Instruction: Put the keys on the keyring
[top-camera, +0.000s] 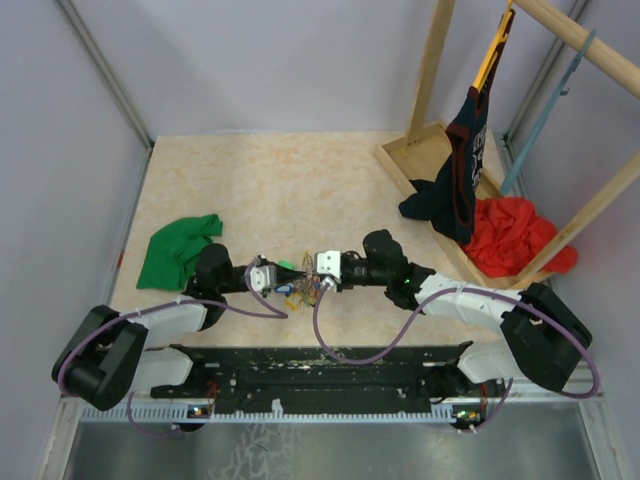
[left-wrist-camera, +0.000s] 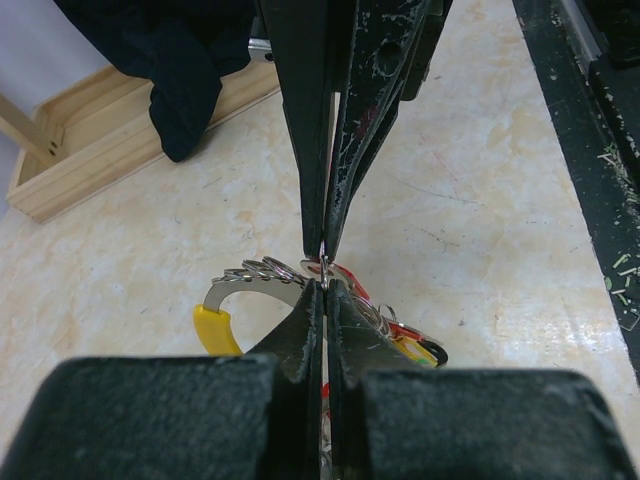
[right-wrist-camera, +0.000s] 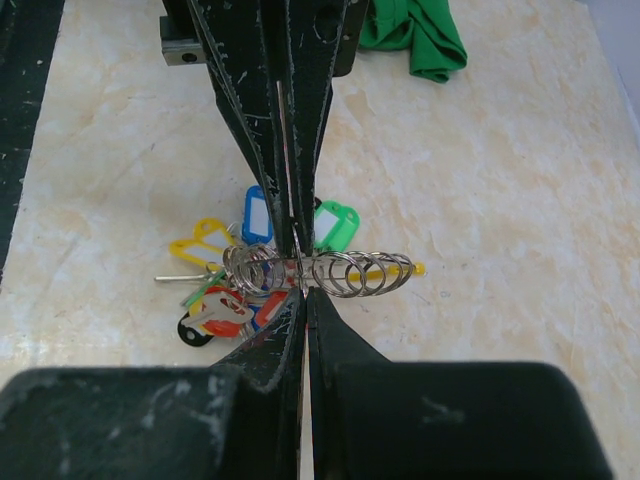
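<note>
Both grippers meet tip to tip over the work surface at the centre of the top view. My left gripper and my right gripper are shut on a thin metal piece, and coiled loops spread to either side in the right wrist view. Coloured key tags hang and lie below it: blue (right-wrist-camera: 257, 215), green (right-wrist-camera: 337, 227), yellow (right-wrist-camera: 203, 240), red (right-wrist-camera: 222, 312). A yellow-handled curved piece (left-wrist-camera: 214, 330) shows in the left wrist view. Exactly what each fingertip holds is partly hidden.
A green cloth (top-camera: 165, 255) lies at the left. A wooden tray (top-camera: 415, 160) with a frame, a dark hanging fabric (top-camera: 460, 170) and a red cloth (top-camera: 505, 235) stands at the right. The back middle of the surface is clear.
</note>
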